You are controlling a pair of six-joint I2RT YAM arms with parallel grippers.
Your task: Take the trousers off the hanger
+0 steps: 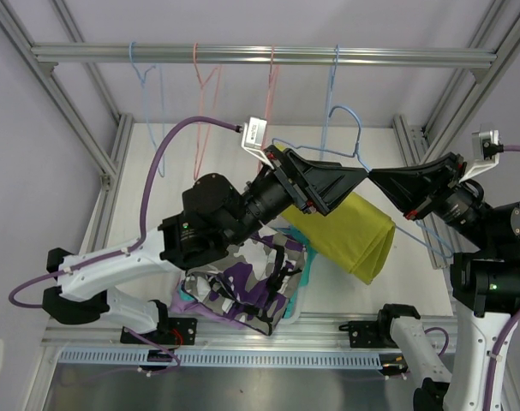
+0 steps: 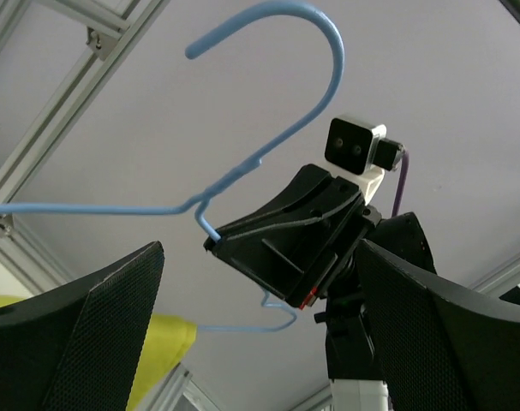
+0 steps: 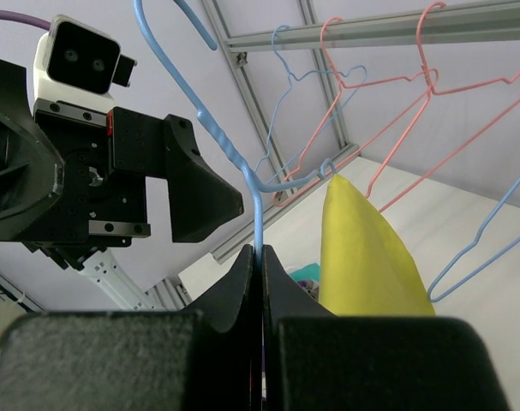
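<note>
Yellow trousers (image 1: 345,240) hang folded over a blue hanger (image 2: 88,208), whose hook rises above both grippers. My right gripper (image 1: 371,175) is shut on the hanger's wire, seen running into the seam between its fingers in the right wrist view. My left gripper (image 1: 354,178) is beside it at the hook's neck; in the left wrist view its fingers stand open, with the hanger and right gripper beyond them. The trousers (image 3: 362,257) appear just right of the right fingertips in that wrist's view, partly hidden in the top view by my left arm.
Blue and pink empty hangers hang from the metal rail (image 1: 234,53) behind. A bin of camouflage and purple clothing (image 1: 242,282) sits below the left arm. The frame's posts border both sides; bare board (image 1: 140,214) lies to the left.
</note>
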